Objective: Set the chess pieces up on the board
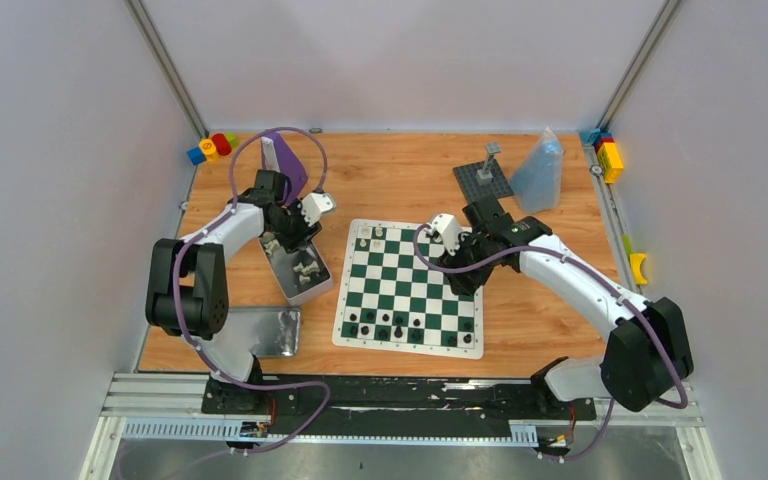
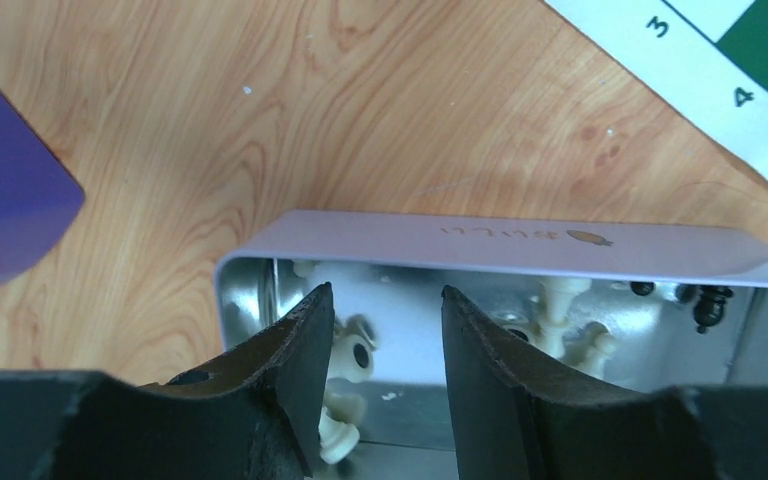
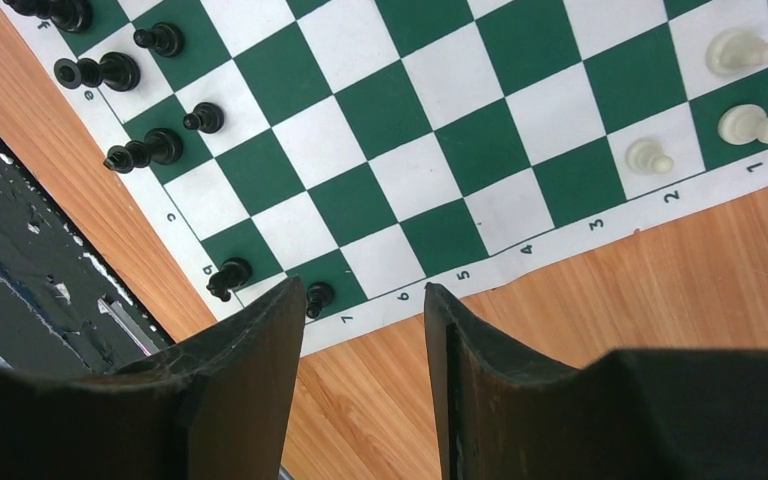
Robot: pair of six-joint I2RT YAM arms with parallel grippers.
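Note:
The chessboard (image 1: pixel 408 290) lies mid-table with black pieces along the near rows and a few white ones at the far side; in the right wrist view stand a white pawn (image 3: pixel 649 156) and a black piece (image 3: pixel 229 279). My left gripper hangs open over the grey box (image 1: pixel 305 285) left of the board, which holds white pieces (image 2: pixel 555 310) and black pieces (image 2: pixel 711 308), nothing between its fingers. My right gripper is open above the board's right part, nothing between its fingers.
An empty metal tray (image 1: pixel 258 330) lies at front left, a purple stand (image 1: pixel 282 160) behind the box, a dark baseplate (image 1: pixel 475 185) and blue bag (image 1: pixel 537 178) at back right. Bare wood surrounds the board.

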